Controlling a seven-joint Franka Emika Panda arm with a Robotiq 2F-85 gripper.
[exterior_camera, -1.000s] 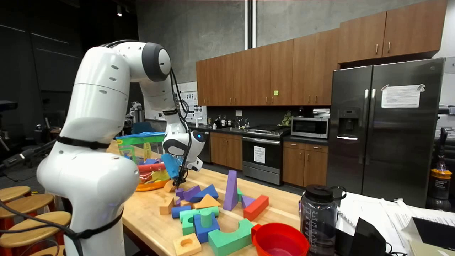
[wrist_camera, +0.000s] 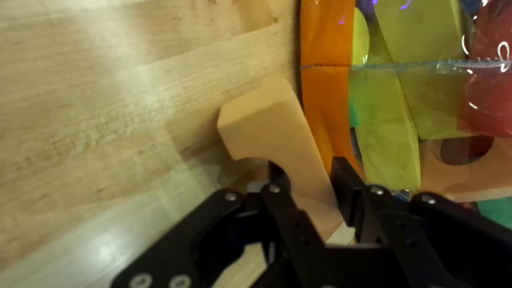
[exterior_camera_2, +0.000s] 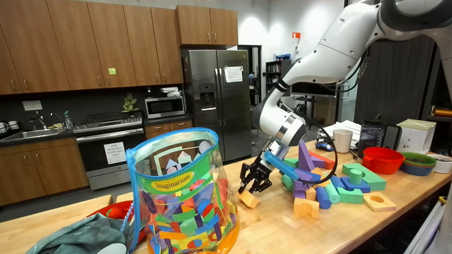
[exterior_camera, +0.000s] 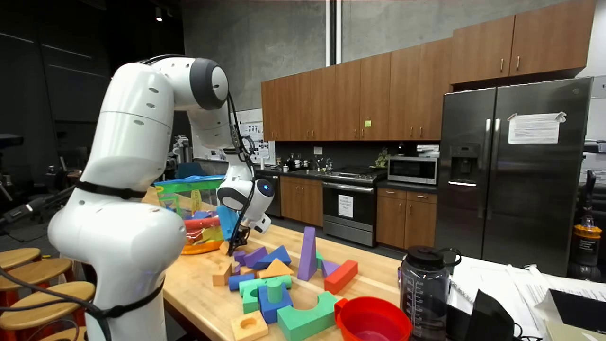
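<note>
A small orange arch block (wrist_camera: 288, 137) fills the middle of the wrist view, and my gripper is shut on one leg of it. One finger reaches into the arch's cut-out, while the other presses its outer side. In exterior view 2 the orange arch block (exterior_camera_2: 248, 199) is tilted at or just above the table, below my gripper (exterior_camera_2: 250, 191). Right beside it stands the clear zip bag (exterior_camera_2: 184, 182) of coloured blocks. In exterior view 1 my gripper (exterior_camera: 231, 250) is small, and the block is mostly hidden behind it.
Loose blocks lie to one side, among them a tall purple wedge (exterior_camera: 307, 254) and a green arch (exterior_camera: 309, 318). A red cup (exterior_camera: 372, 321) and a dark bottle (exterior_camera: 424, 292) stand near the front. Bare tabletop (exterior_camera_2: 279, 230) shows in front of the arm in exterior view 2.
In exterior view 1 my gripper has shifted slightly left and lower, toward the bag's side. The loose blocks and the bag look unmoved.
</note>
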